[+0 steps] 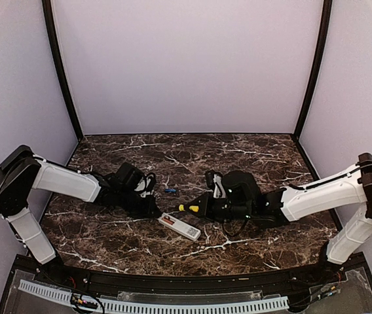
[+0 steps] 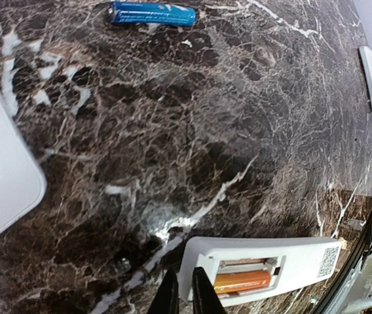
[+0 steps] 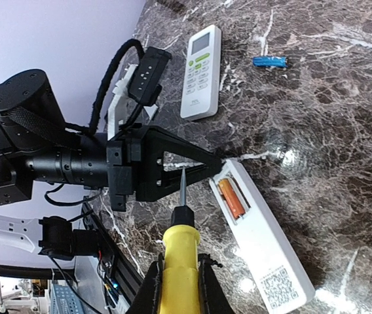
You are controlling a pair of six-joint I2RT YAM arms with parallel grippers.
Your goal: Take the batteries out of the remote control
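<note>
The white remote control (image 3: 264,242) lies with its battery compartment open upward. An orange battery (image 3: 232,199) sits in one slot, and the slot beside it looks empty. A blue battery (image 1: 170,190) rests loose on the table behind the remote. My left gripper is shut at the remote's compartment end, its tips against or just over that end, nothing visible between them. My right gripper is shut on the yellow handle of a screwdriver (image 3: 181,245). Its thin metal shaft points away from the gripper, and in the top view the handle appears behind the remote.
A second white remote with buttons (image 3: 201,72) lies beyond the left gripper. A small white piece (image 2: 371,78) shows at the far right of the left wrist view. Bare marbled table (image 1: 238,147) stretches behind both arms.
</note>
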